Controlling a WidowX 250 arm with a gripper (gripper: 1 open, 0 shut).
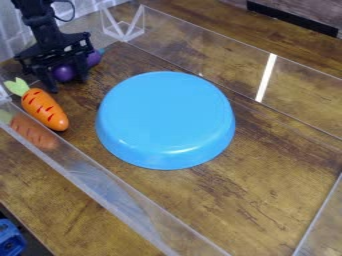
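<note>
At the upper left, my black gripper (56,52) is low over a purple toy (83,60), which is partly hidden behind its fingers; whether it grips the toy I cannot tell. An orange toy carrot (46,108) with pale green leaves lies below the gripper, apart from it. A large blue disc (166,116), like an upturned plate, rests in the middle of the wooden surface.
Clear plastic walls bound the area, one running diagonally along the lower left (114,200), another at the upper right. A small blue object (8,240) sits at the bottom-left corner. The wood right of and below the disc is bare.
</note>
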